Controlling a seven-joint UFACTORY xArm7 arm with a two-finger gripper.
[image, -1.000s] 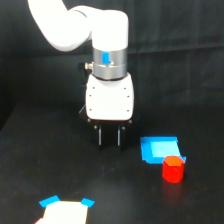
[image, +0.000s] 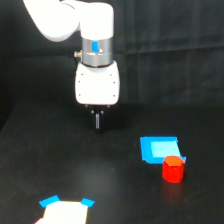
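My white gripper (image: 97, 120) hangs over the left-centre of the dark table, pointing down. Its fingers look drawn together, and I make out nothing between them. Well to its right and nearer the camera, a small red cylinder (image: 173, 170) stands by the lower right corner of a blue square (image: 148, 143). A paler patch (image: 165, 149) shows on that square. The gripper is apart from both.
At the bottom edge, a white piece (image: 65, 212) with blue tape (image: 50, 201) at its corners is partly cut off. A bit of red shows at its left. Much of the table (image: 70, 160) is bare. Dark curtains (image: 180, 65) hang behind.
The arm has moved back, up a little and slightly left. Its fingers, earlier apart, now appear together. The red cylinder and the blue square have stayed put.
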